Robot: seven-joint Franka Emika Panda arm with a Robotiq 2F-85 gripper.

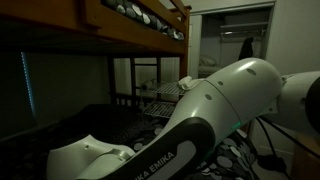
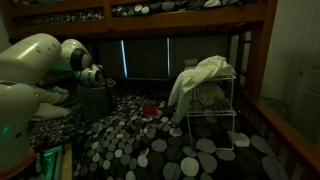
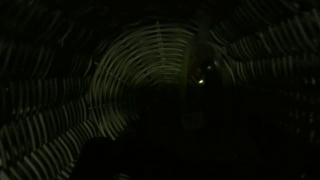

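Concentric woven rings of a basket (image 3: 150,45) fill the wrist view, so its camera looks into the basket. In exterior view 2 a dark basket (image 2: 95,100) stands at the left, and the white arm (image 2: 60,58) reaches over to it from the left edge. My gripper cannot be made out there. The wrist view is too dark to show its fingers clearly or anything between them. A small bright glint shows right of centre in the wrist view; what it belongs to cannot be told. Exterior view 1 shows only the arm's links (image 1: 190,120), not the gripper.
A wire rack (image 2: 210,108) with a white cloth (image 2: 200,75) draped over it stands on dark, dotted bedding (image 2: 150,150). A small red thing (image 2: 150,108) lies behind. The wooden upper bunk (image 1: 130,25) hangs above the arm. Much of the bedding is clear.
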